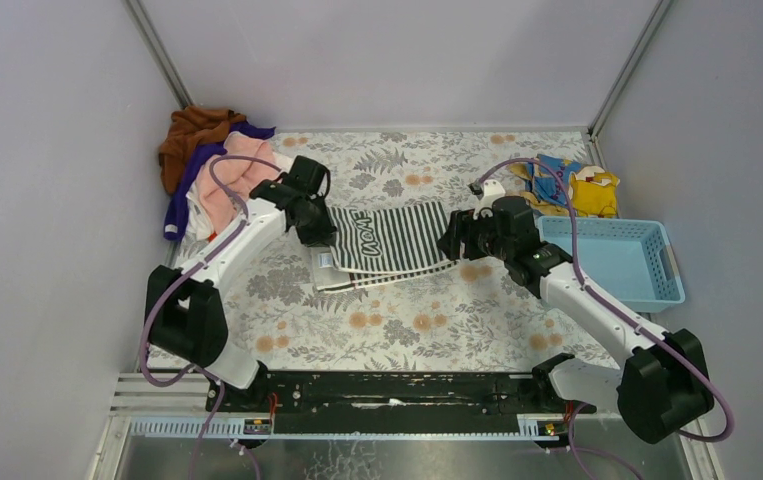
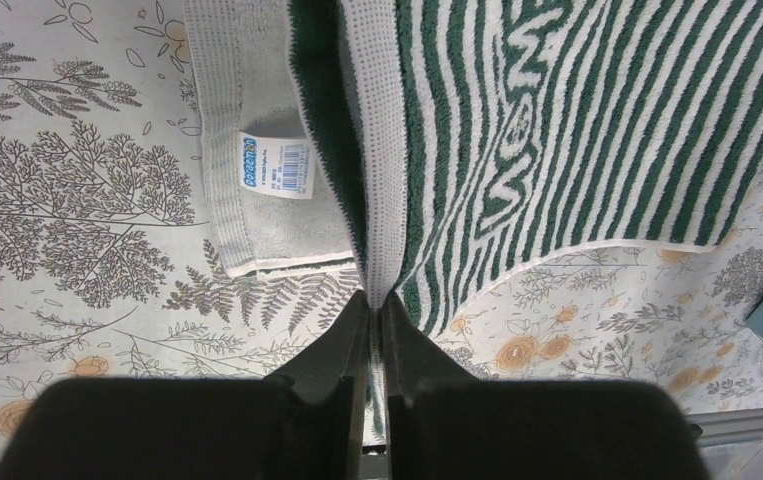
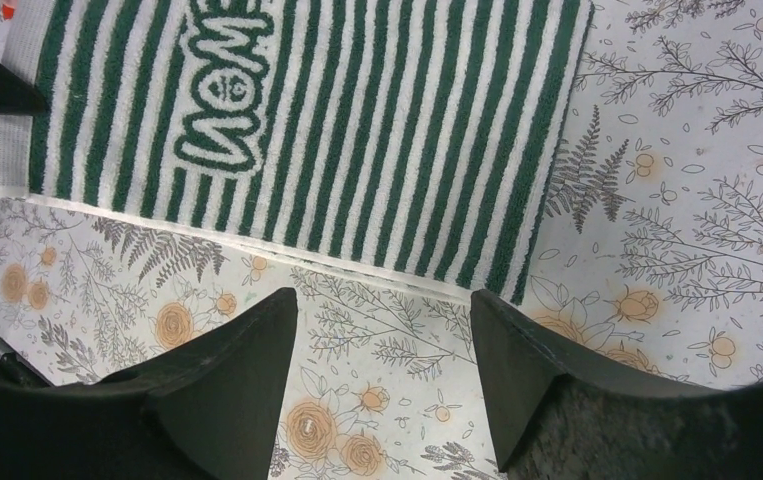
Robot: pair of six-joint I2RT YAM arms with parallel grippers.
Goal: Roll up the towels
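Observation:
A green-and-white striped towel [image 1: 397, 235] lies folded on the table, its upper layer spread leftward over the lower one. At its left end the pale underlayer with a white label [image 2: 277, 166] shows. My left gripper is shut on the upper layer's pale border, which runs between the fingertips. In the top view the left gripper [image 1: 331, 238] hides that border's held part. Over the towel's right end, near its front edge, my right gripper [image 1: 449, 246] stands open. Its black fingers [image 3: 257, 350] are apart, with only towel edge and tablecloth seen between them in the right wrist view.
Brown, purple and pink cloths [image 1: 237, 175] are heaped at the back left. A light-blue basket [image 1: 612, 262] stands at the right, with blue and yellow cloths [image 1: 592, 190] behind it. The flowered tablecloth [image 1: 387, 340] is bare in front of the towel.

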